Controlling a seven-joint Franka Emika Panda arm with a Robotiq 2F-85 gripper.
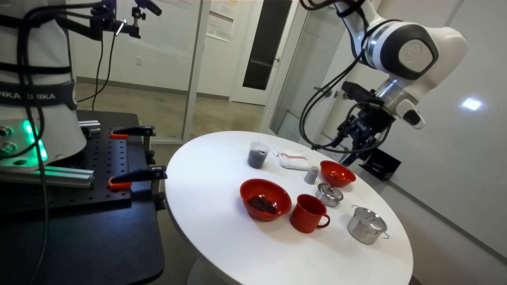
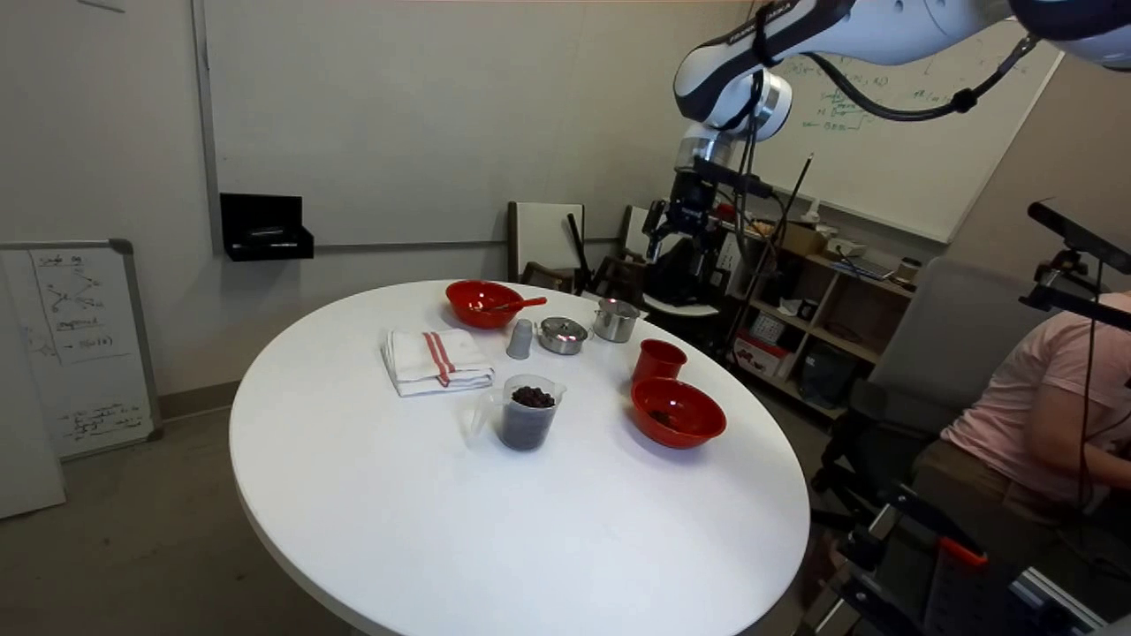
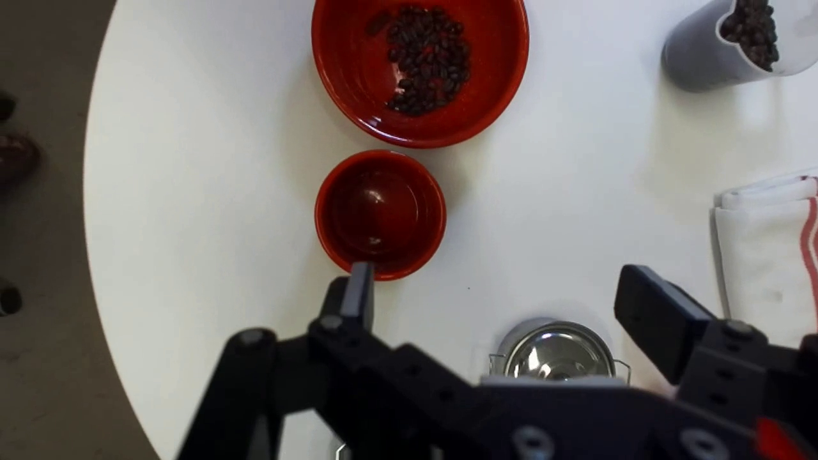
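My gripper is open, its two fingers wide apart with nothing between them. It hangs above the far side of the table in exterior view 1, well clear of the tabletop. Below it in the wrist view are a red mug (image 3: pixel 379 214) and a small lidded metal pot (image 3: pixel 560 352), partly covered by the gripper body. A red bowl (image 3: pixel 491 46) with dark beans lies past the mug. Across the table stands a larger metal pot (image 2: pixel 615 320). The second red bowl (image 2: pixel 482 302) has a red-handled utensil resting in it.
A clear cup of dark beans (image 2: pixel 527 419), a folded white towel (image 2: pixel 435 359) with red stripes and a grey shaker-like piece (image 2: pixel 519 339) share the round white table (image 2: pixel 424 509). Its near half in exterior view 2 is bare. A person sits at the right.
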